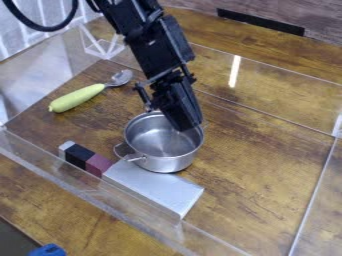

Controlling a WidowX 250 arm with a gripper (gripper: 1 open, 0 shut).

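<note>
My gripper [182, 118] reaches down over a small steel pot [158, 152], its tip at or just inside the back part of the rim; no object shows in it, and it looks shut. The pot has wire handles and stands on the wooden surface beside a cleaver-like silver blade [158, 188] with a dark handle [83, 158]. A spoon with a yellow-green handle [78, 97] lies at the left.
Clear panels edge the wooden work area [267, 160], which is bare to the right. A blue object [43, 250] sits outside at the lower left corner.
</note>
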